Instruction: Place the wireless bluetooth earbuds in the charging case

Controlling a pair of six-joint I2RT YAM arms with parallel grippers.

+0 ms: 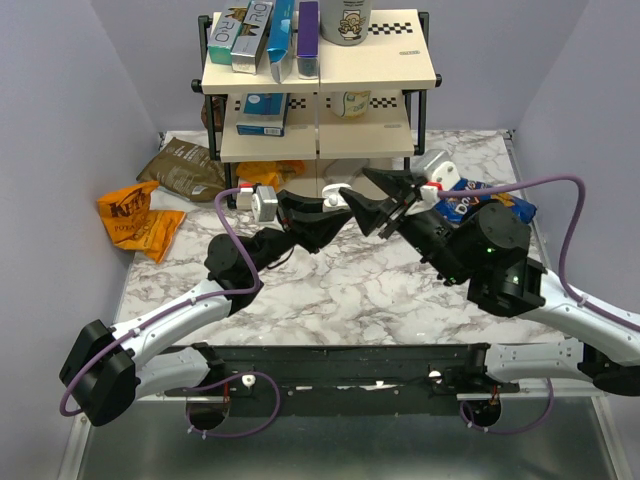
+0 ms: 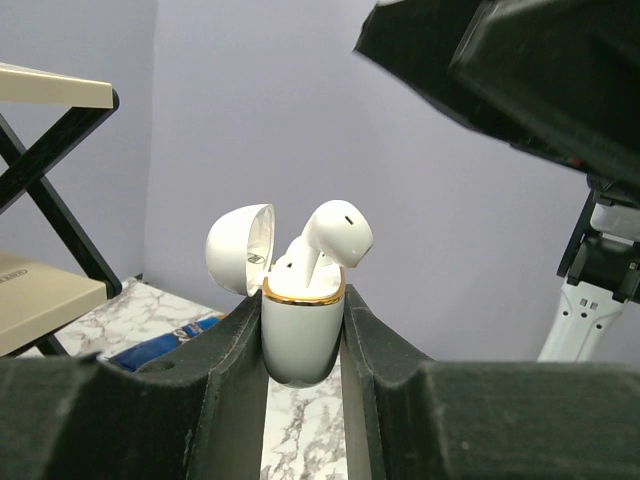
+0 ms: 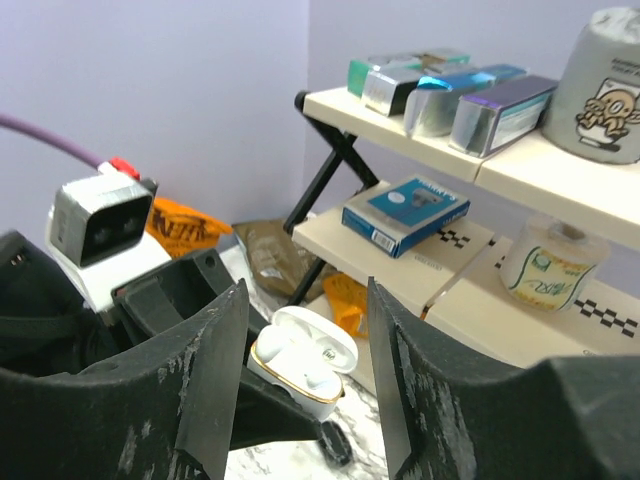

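Note:
The white charging case (image 2: 302, 345), with a gold rim and its lid (image 2: 240, 250) raised, is held upright in my left gripper, shut on its body. A white earbud (image 2: 338, 232) stands in the case with its stem down inside and its head tilted out above the rim. In the right wrist view, two rounded white tops show inside the case (image 3: 305, 365); how deep each sits I cannot tell. My right gripper is open and empty, its fingers (image 2: 480, 70) clear of the earbud, up and to the right in the left wrist view.
A three-tier shelf (image 1: 370, 70) with boxes and a cup stands behind the grippers. Snack bags (image 1: 135, 215) lie at the back left, and a blue bag (image 1: 510, 205) at the back right. The marble table (image 1: 330, 300) below is clear except for the snack bags and a small dark object.

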